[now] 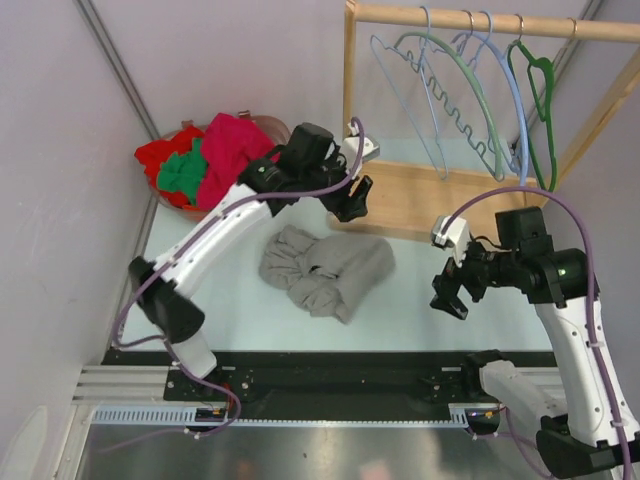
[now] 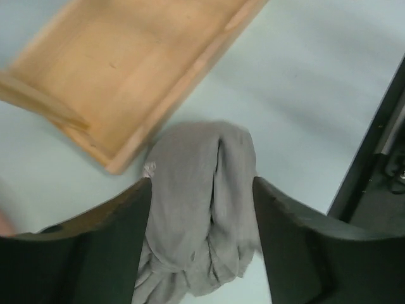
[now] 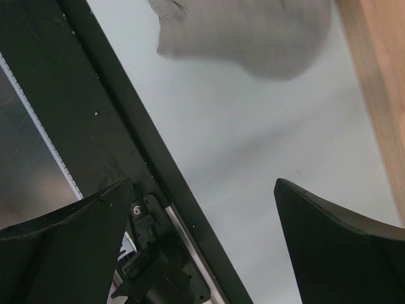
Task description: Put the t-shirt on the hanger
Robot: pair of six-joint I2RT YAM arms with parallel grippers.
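Observation:
The grey t shirt (image 1: 325, 270) lies in a crumpled heap on the pale table in front of the wooden rack. My left gripper (image 1: 350, 195) is above it, by the rack; in the left wrist view its fingers are parted over the shirt (image 2: 199, 196), nothing held. My right gripper (image 1: 450, 290) stands open right of the shirt; its wrist view shows empty space between the fingers and the shirt (image 3: 247, 31) beyond. Several hangers (image 1: 480, 100) hang from the rack's rail (image 1: 395, 14).
A basket (image 1: 275, 130) of red and green clothes stands back left. The rack's wooden base (image 1: 400, 200) fills the back right. Bare table (image 1: 200, 320) shows at left and front right, edged by a dark front rail.

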